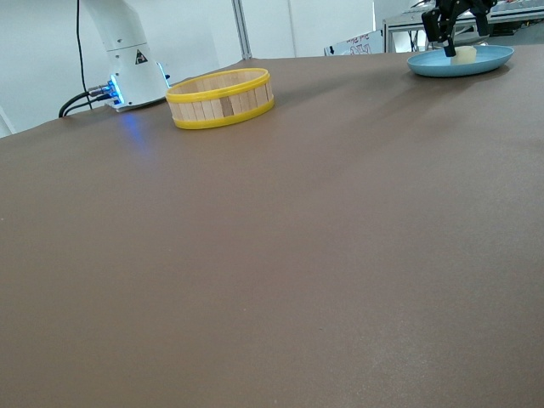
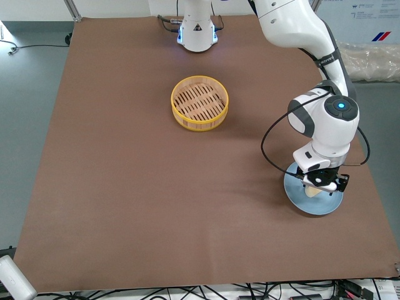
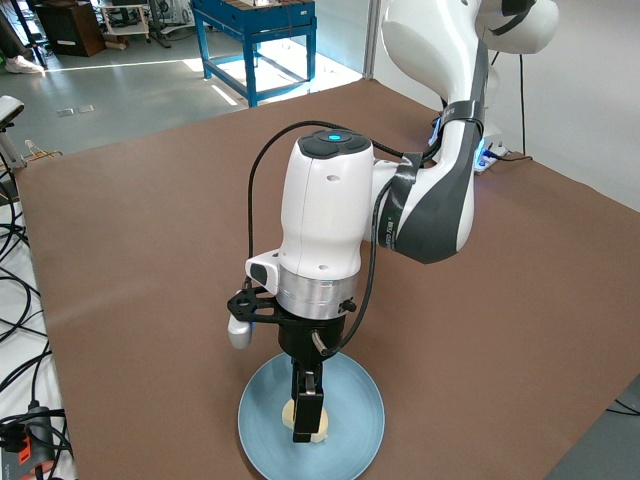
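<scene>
My black gripper (image 1: 465, 36) hangs over a blue plate (image 2: 295, 191) (image 1: 431, 68) (image 3: 260, 431), its fingers straddling a pale cream piece (image 1: 463, 55) (image 3: 317, 434) on that plate. In the top view the fingers look open around the piece; whether they touch it I cannot tell. In the right view the near finger hides part of it. A round steamer basket with yellow rims (image 2: 200, 104) (image 1: 219, 99) stands empty, farther back and to the left in the left view.
My white arm base (image 2: 197, 31) stands at the back edge of the brown table (image 2: 144, 187). Cables lie along the front edge beside a white cylinder (image 2: 15, 278). Most of the table is clear.
</scene>
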